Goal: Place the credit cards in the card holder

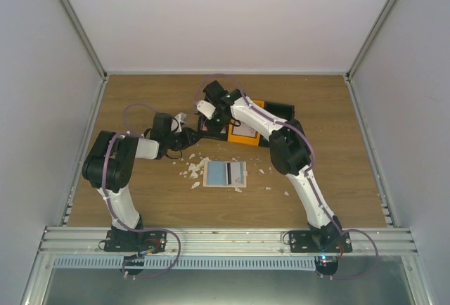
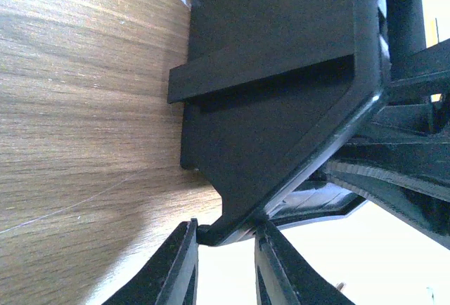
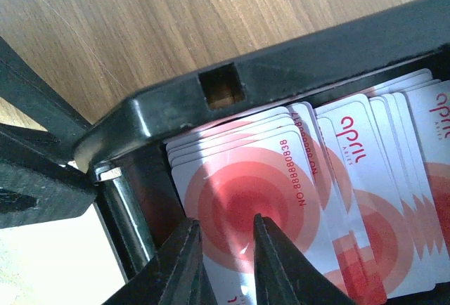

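White cards with pink circles (image 3: 246,199) lie stacked in a black card holder (image 3: 281,69), overlapping in several groups in the right wrist view. Over them, my right gripper has its fingertips apart, and no card shows clamped between them. At the holder's left corner, my left gripper is shut on its black wall (image 2: 295,143). From above, the left gripper (image 1: 195,136) meets the holder's left end, while the right arm covers much of the holder and the right fingertips.
Orange sections (image 1: 242,135) adjoin the black part, with another black section (image 1: 281,111) on the right. A flat blue and grey box (image 1: 216,173) lies in front, among scattered white scraps (image 1: 195,167). Bare wood stretches along the table's front and right.
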